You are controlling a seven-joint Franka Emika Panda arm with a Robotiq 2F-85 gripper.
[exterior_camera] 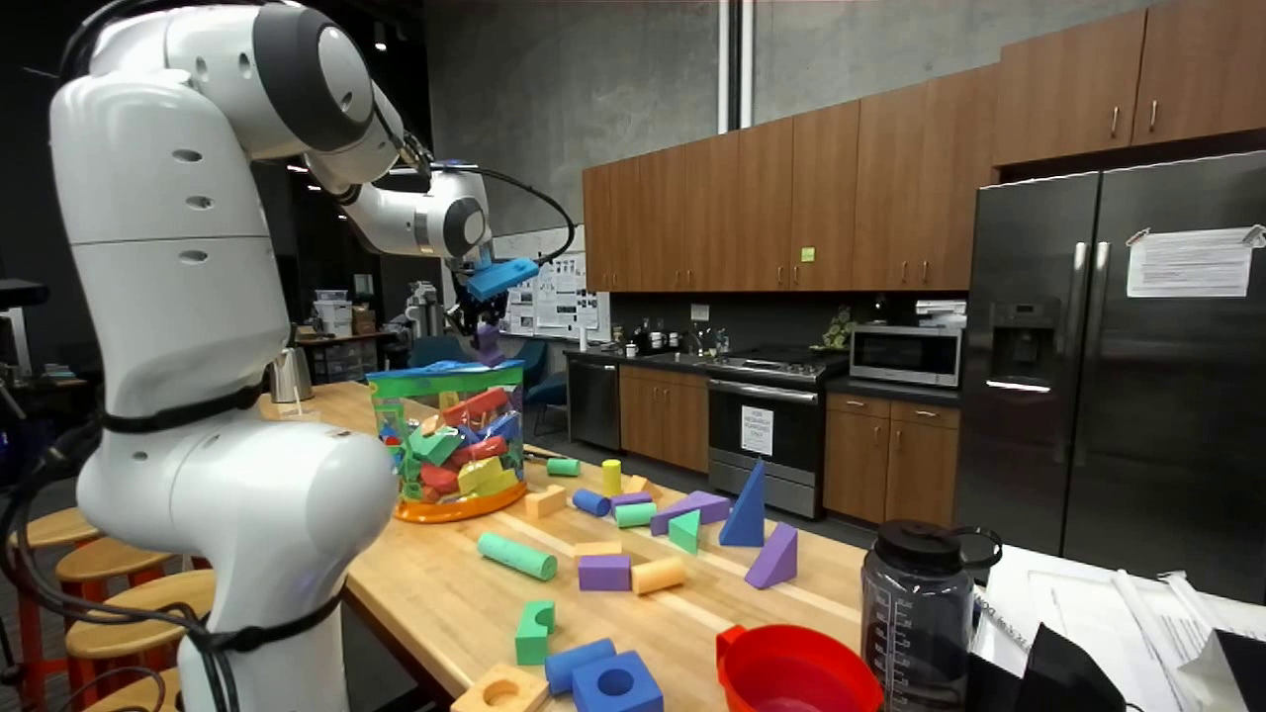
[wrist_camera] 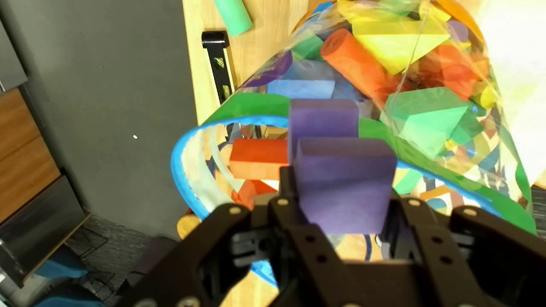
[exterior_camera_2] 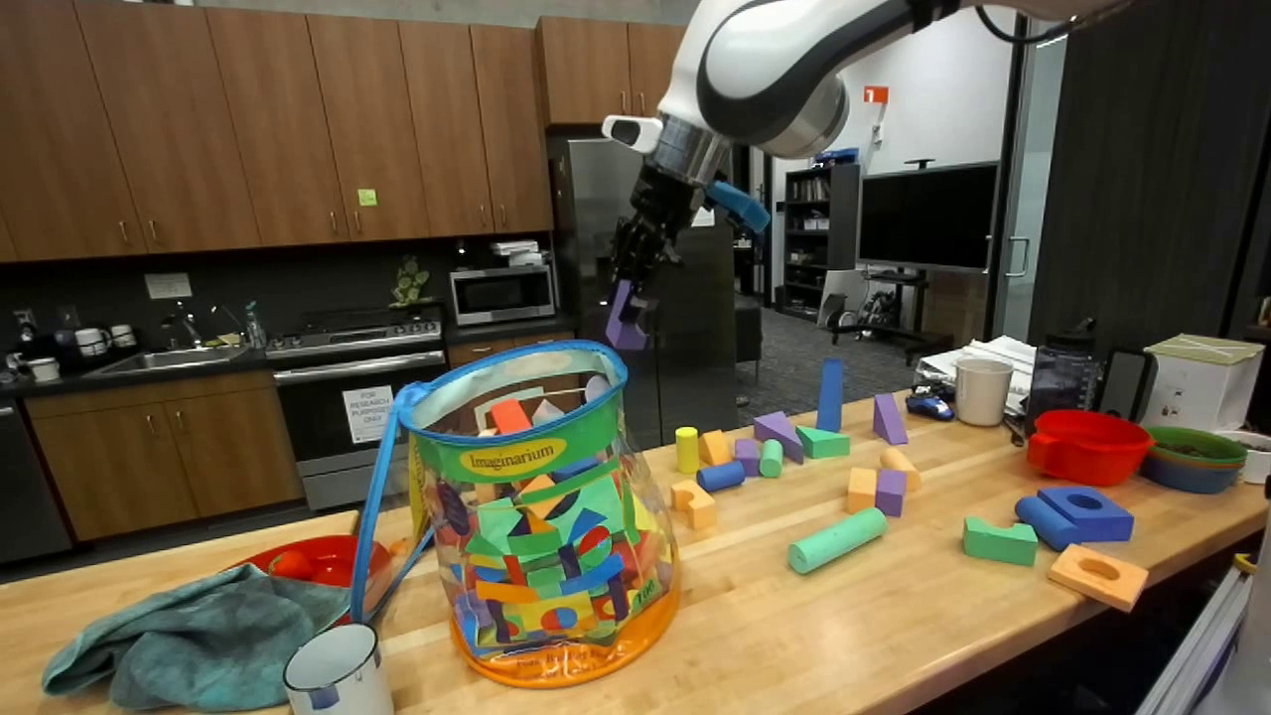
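Observation:
A purple block with a notch (exterior_camera_2: 625, 320) is held by my gripper, shut on it. In the wrist view the block (wrist_camera: 345, 176) fills the space between the dark fingers and covers part of what lies behind. Below it stands a clear bag with a blue rim (exterior_camera_2: 524, 443), full of coloured foam blocks. The wrist view shows the held block over the bag's open mouth, with an orange block (wrist_camera: 258, 157) visible inside. In the second exterior view the block hangs higher than the rim, apart from it.
Loose blocks lie about the table, among them a green cylinder (exterior_camera_2: 837, 541), a blue wedge (exterior_camera: 745, 510) and a purple wedge (exterior_camera: 773, 558). A red bowl (exterior_camera_2: 1087, 448), a dark bottle (exterior_camera: 914, 617), a teal cloth (exterior_camera_2: 197, 638) and a white mug (exterior_camera_2: 339, 673) also stand or lie there.

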